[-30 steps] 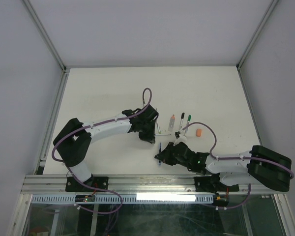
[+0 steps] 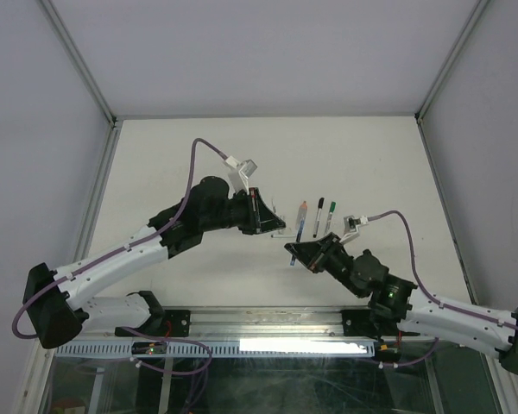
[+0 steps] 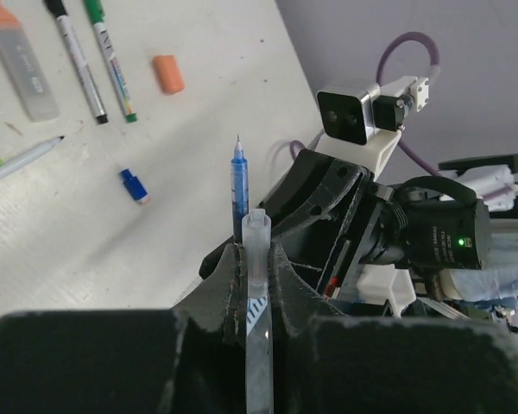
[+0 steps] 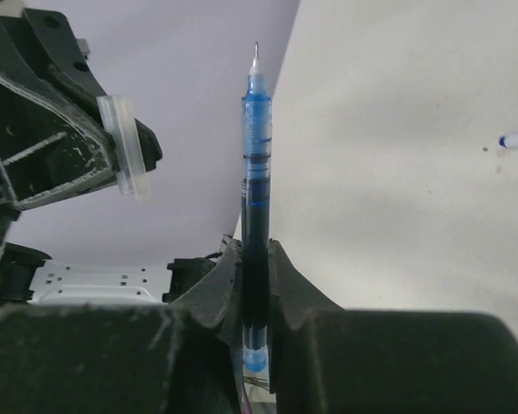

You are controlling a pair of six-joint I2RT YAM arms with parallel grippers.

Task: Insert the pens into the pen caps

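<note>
A clear cap stands in my left gripper (image 2: pixel 276 222), shut on it; it also shows in the right wrist view as a clear tube (image 4: pixel 123 145). My right gripper (image 2: pixel 295 252) is shut on a blue pen (image 4: pixel 255 172), held with its tip pointing away from the gripper. On the table lie a black pen (image 3: pixel 79 69), a green pen (image 3: pixel 110 60), a clear pen with orange top (image 3: pixel 24 69), a silver pen (image 3: pixel 22 164), an orange cap (image 3: pixel 168 74) and a blue cap (image 3: pixel 133 185).
The white table (image 2: pixel 173 147) is clear at the back and left. The loose pens and caps lie in the middle, behind the grippers. A metal rail (image 2: pixel 242 316) runs along the front edge.
Both arms have risen from the table with the held items. The left arm has grown larger in the top view; the right gripper has moved right and back with the blue pen.
</note>
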